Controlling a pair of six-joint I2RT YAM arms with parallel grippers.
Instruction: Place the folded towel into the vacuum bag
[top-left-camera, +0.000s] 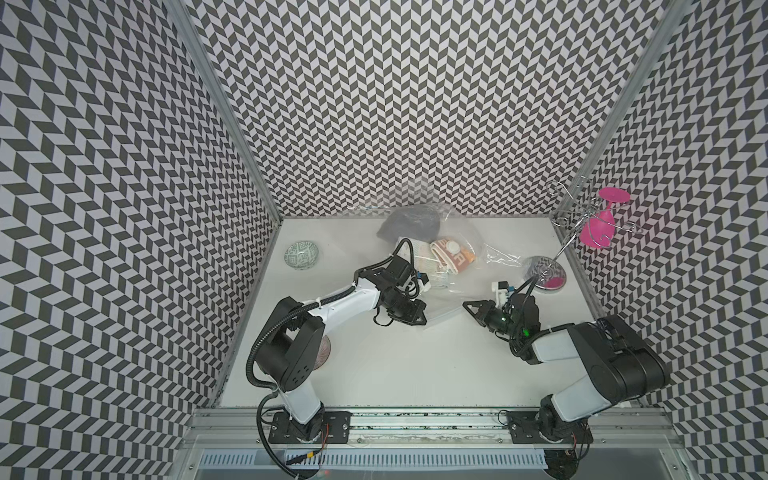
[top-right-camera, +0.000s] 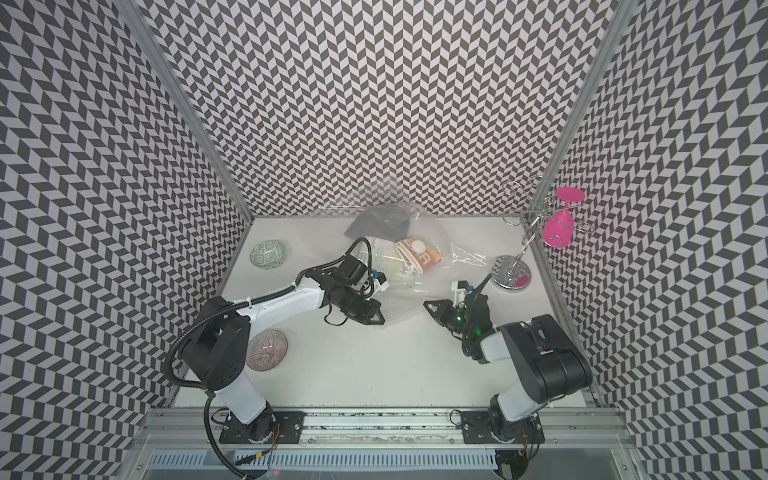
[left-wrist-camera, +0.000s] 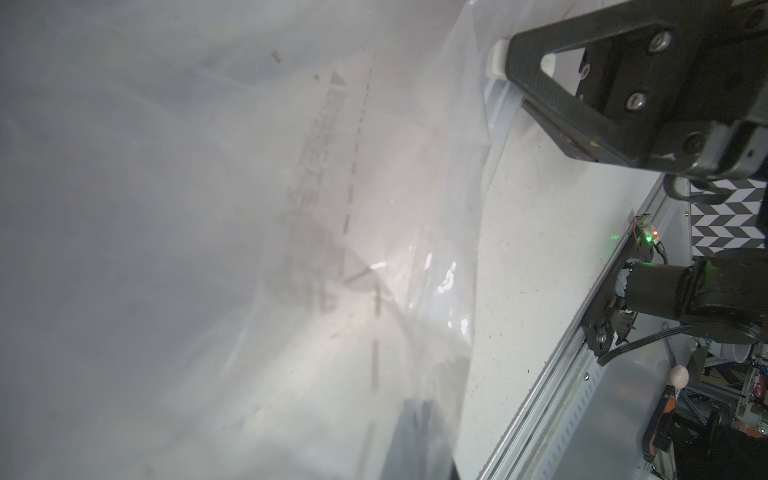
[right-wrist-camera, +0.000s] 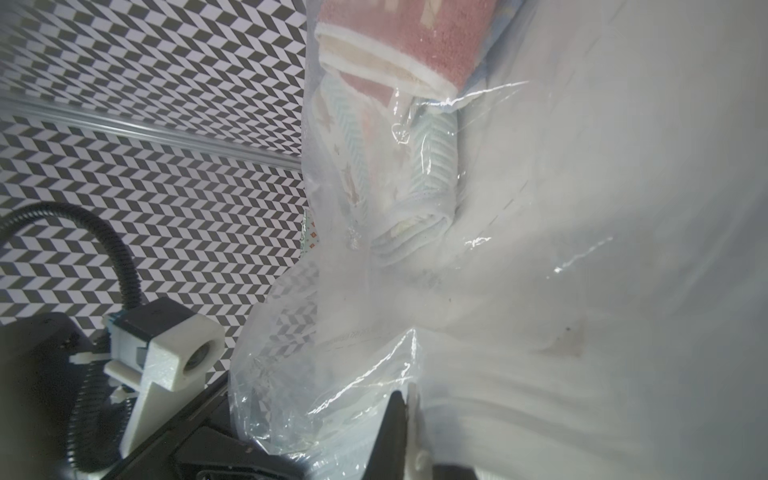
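The clear vacuum bag (top-left-camera: 496, 256) spreads over the back middle of the table, its front edge toward me. Folded towels, orange-and-white (top-left-camera: 450, 254) and pale patterned (right-wrist-camera: 384, 176), show through the plastic, with a dark grey cloth (top-left-camera: 408, 224) behind. My left gripper (top-left-camera: 419, 318) is shut at the front edge of the bag, which stretches away from it in the top views. My right gripper (top-left-camera: 470, 306) is shut at the other end of that edge; nothing clear shows between its fingers.
A green patterned disc (top-left-camera: 301, 254) lies back left, a pink one (top-right-camera: 266, 350) beside the left arm. A chrome stand (top-right-camera: 510, 273) with a pink glass (top-right-camera: 560, 229) stands at the right. The front middle of the table (top-left-camera: 416, 368) is clear.
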